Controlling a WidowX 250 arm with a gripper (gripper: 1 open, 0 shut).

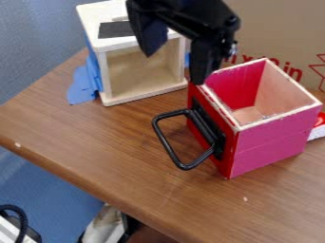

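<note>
My black gripper [178, 43] hangs at the top centre, above and between a white open-fronted box [137, 76] and a pink-red box [264, 123]; its fingers are dark and blurred, their state unclear. The pink box has an open top and a red front with a large black handle [168, 146] sticking out toward the left.
A wooden table [114, 180] has clear room at the front and left. A blue cloth [82, 84] lies beside the white box. Cardboard [295, 57] stands behind the pink box, and a red-white item [317, 128] sits at the right edge.
</note>
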